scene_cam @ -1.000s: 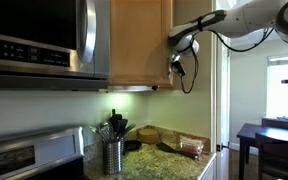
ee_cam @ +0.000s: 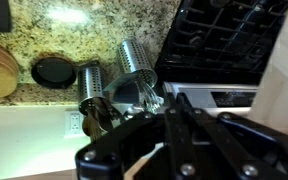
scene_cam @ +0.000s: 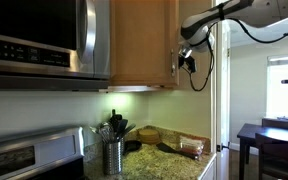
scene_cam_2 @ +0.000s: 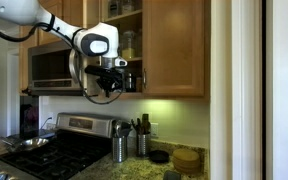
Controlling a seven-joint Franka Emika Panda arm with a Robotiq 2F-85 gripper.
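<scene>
A wooden cabinet door (scene_cam: 139, 45) stands swung out above the counter in exterior view 1. Its metal handle (scene_cam: 173, 62) sits near the free edge, where my gripper (scene_cam: 178, 61) appears to be shut on it. In exterior view 2 the gripper (scene_cam_2: 109, 81) hangs in front of the open cabinet, whose shelves hold jars (scene_cam_2: 129, 44). The wrist view shows the dark gripper body along the bottom, over the counter; the handle itself cannot be made out there.
Below stand metal utensil holders (scene_cam_2: 120, 149) on the speckled counter, beside the stove (scene_cam_2: 69, 148). The microwave (scene_cam: 44, 40) is left of the door. The right cabinet door (scene_cam_2: 174, 48) is closed. A dangling cable (scene_cam: 211, 65) hangs from the arm.
My gripper has moved a little to the right in exterior view 1, and the door's free edge has shifted right with it. The things on the counter have not moved.
</scene>
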